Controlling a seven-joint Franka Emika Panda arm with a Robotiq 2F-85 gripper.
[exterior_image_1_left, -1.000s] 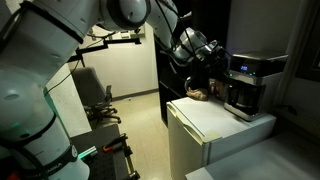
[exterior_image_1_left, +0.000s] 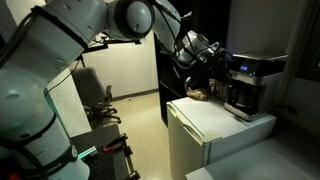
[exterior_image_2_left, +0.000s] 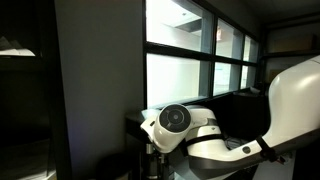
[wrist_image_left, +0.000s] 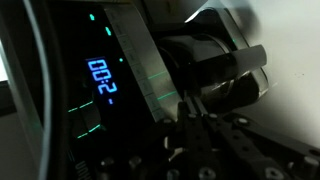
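Note:
A black and silver coffee maker (exterior_image_1_left: 250, 84) stands on the white counter, towards its back right. Its lit blue display (wrist_image_left: 101, 77) fills the left of the wrist view, appearing rotated. Beside the display, a dark carafe with a thick black handle (wrist_image_left: 230, 66) sits at the machine. My gripper is shut, its fingertips close to the machine's front and just short of the handle in that view; whether they touch anything is too dark to tell. From the side, the gripper (exterior_image_1_left: 222, 62) hangs near the coffee maker's upper left. Nothing shows between its fingers.
Brownish items (exterior_image_1_left: 198, 94) sit at the back of the white counter (exterior_image_1_left: 204, 118), left of the coffee maker. The counter's front part is clear. An office chair (exterior_image_1_left: 94, 92) stands on the floor at the left. Windows (exterior_image_2_left: 180, 78) line the wall.
My arm has shifted only slightly over the last second, with the gripper staying near the coffee maker. The coffee maker and counter items look unmoved.

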